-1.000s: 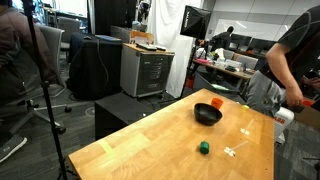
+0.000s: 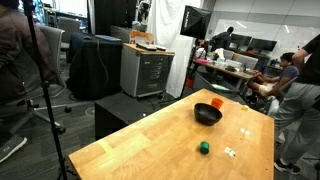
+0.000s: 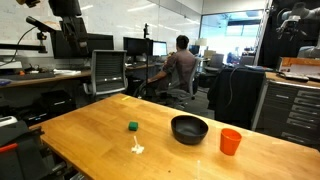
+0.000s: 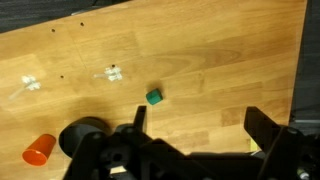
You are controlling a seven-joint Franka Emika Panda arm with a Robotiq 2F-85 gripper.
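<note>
A small green block (image 4: pixel 153 97) lies on the wooden table (image 4: pixel 215 60), near the middle of the wrist view. A black bowl (image 3: pixel 189 129) stands on the table beside an orange cup (image 3: pixel 230 141). In the wrist view, the bowl (image 4: pixel 80 133) and the cup (image 4: pixel 41 149) are at the lower left, the bowl partly hidden by the gripper's dark body. From high above the table, my gripper looks down with its fingers wide apart. It is open, nothing between them. The green block (image 3: pixel 133 126) is well clear of the bowl.
Thin white pieces (image 3: pixel 138 146) lie on the table near the block. A yellow bit (image 4: pixel 254 145) shows by the table's edge in the wrist view. A person in grey trousers (image 2: pixel 298 103) stands beside the table. Much of the tabletop is bare.
The person at the right has straightened from leaning over the table and shifted toward the frame's right edge. The block, bowl and cup look unmoved.
</note>
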